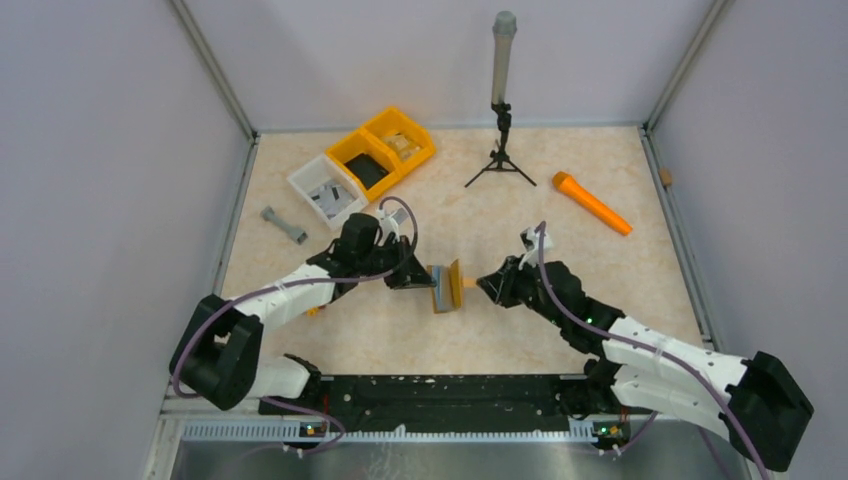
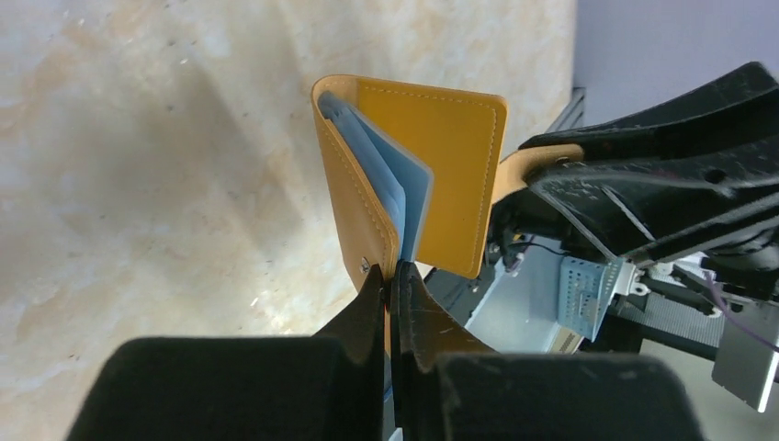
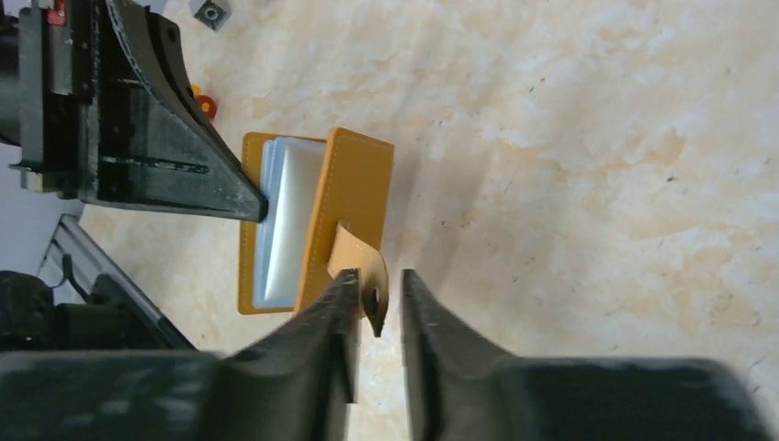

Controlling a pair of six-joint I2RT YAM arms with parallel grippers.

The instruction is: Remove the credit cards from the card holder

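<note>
A tan card holder (image 1: pixel 455 285) stands between the grippers, opened a little, with pale blue and white cards inside (image 2: pixel 404 184) (image 3: pixel 292 220). My left gripper (image 1: pixel 420 280) is shut on the holder's edge, seen at the bottom of the left wrist view (image 2: pixel 390 294). My right gripper (image 1: pixel 485 288) is at the holder's strap (image 3: pixel 354 253); in the right wrist view its blurred fingers (image 3: pixel 377 303) are part open around the strap's tip.
Orange and white bins (image 1: pixel 432 150) stand at the back left, a microphone stand (image 1: pixel 501 150) at the back, an orange microphone (image 1: pixel 590 200) at right, a grey tool (image 1: pixel 283 225) at left. The front middle is clear.
</note>
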